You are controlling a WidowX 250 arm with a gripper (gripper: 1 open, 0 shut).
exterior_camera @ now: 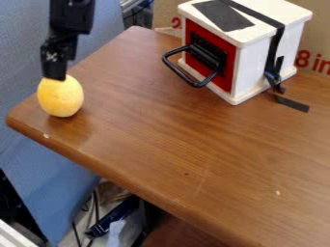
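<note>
A yellow egg-shaped object (61, 97) rests upright near the left edge of the wooden table. My dark gripper (56, 69) hangs just above it, its fingertips at or very near its top; whether they touch, and how far apart they are, is unclear. A white box (250, 77) with a red front, a black handle and black straps stands at the back right.
A cardboard box (315, 48) is behind the white box. The middle and front of the table are clear. Past the table's left edge are a blue-grey surface and, lower down, cables and clutter.
</note>
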